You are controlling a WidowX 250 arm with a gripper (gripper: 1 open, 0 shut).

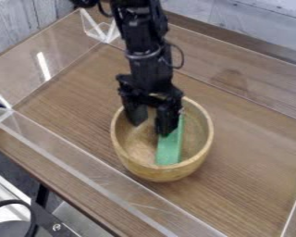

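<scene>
A round tan bowl (137,158) sits on the wooden table, with a green elongated object (170,145) lying upright along its right inner side. My black gripper (150,111) hangs over the back half of the bowl, its two fingers spread apart, the right one beside the top end of the green object. I see nothing held between them.
The wooden table (243,176) has free room to the right and left of the bowl. A clear edge strip runs along the lower left, with dark cables and white items beyond it at the bottom left corner.
</scene>
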